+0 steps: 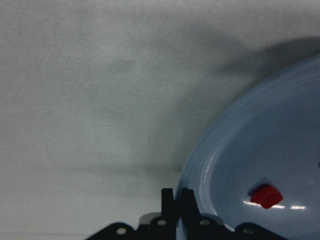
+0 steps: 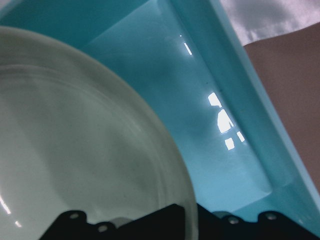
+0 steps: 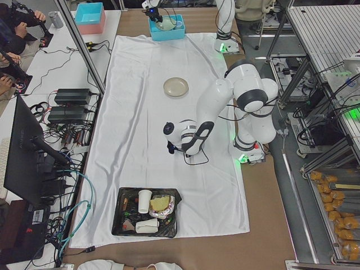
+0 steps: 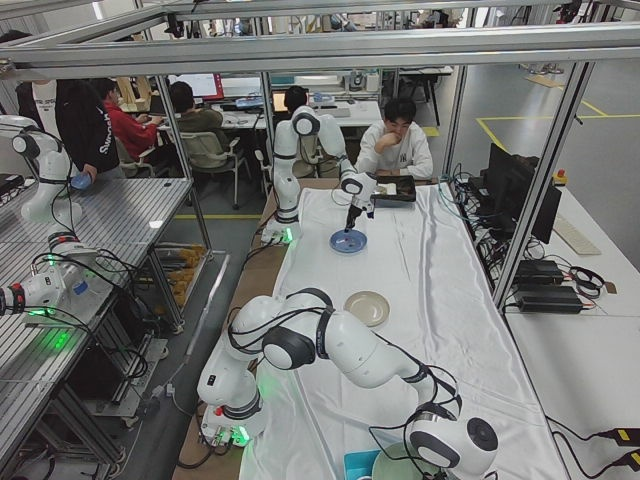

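Observation:
A blue plate [image 4: 349, 242] with a small red piece [image 1: 266, 196] in it lies on the white cloth. My left gripper is at that plate's rim, its fingers closed on it. A pale green plate [image 2: 85, 145] is over the turquoise bin [image 2: 250, 115]; my right gripper has its fingers on either side of that plate's rim, shut on it. A beige plate [image 3: 175, 86] lies on the cloth between the two arms.
A black tray [image 3: 118, 222] with cups, a yellow item and other scraps sits at the far end from the bin. Monitors and cables line one side. The middle cloth is mostly clear.

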